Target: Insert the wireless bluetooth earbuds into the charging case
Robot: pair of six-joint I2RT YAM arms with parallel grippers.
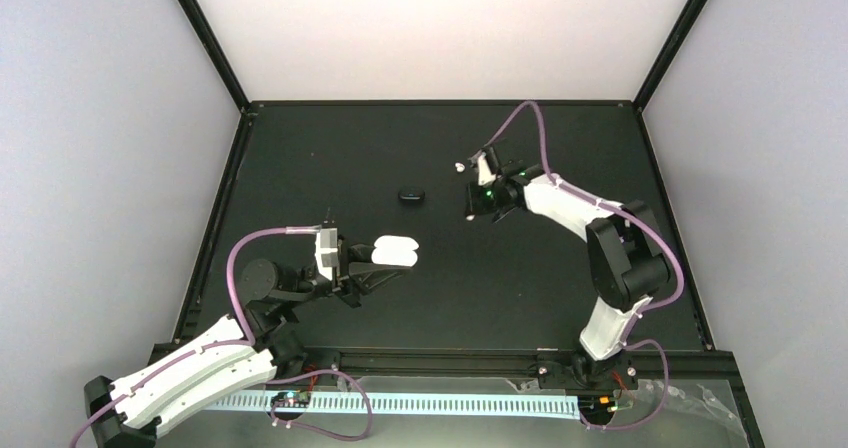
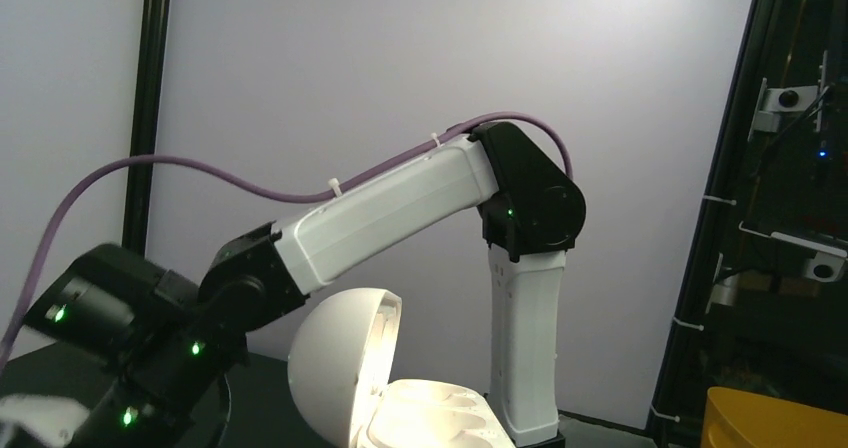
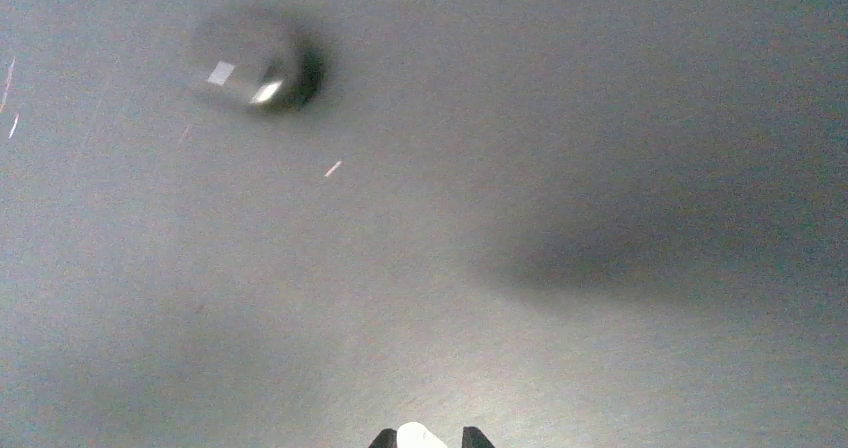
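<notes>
Above the left middle of the mat, my left gripper (image 1: 372,265) is shut on the white charging case (image 1: 395,251). In the left wrist view the case (image 2: 345,363) has its lid raised and its hollows (image 2: 440,408) exposed, with no earbud visible in them. My right gripper (image 1: 471,216) is right of the black object, a white earbud at its tip. That earbud (image 3: 415,435) shows between the two black fingertips at the bottom of the right wrist view, most of it cut off. Another small white earbud (image 1: 459,167) lies loose on the mat behind the right gripper.
A small glossy black object (image 1: 411,196) rests on the black mat (image 1: 330,158) between the arms, blurred in the right wrist view. Open mat separates the right gripper from the case. A yellow bin (image 2: 770,423) stands outside the work area.
</notes>
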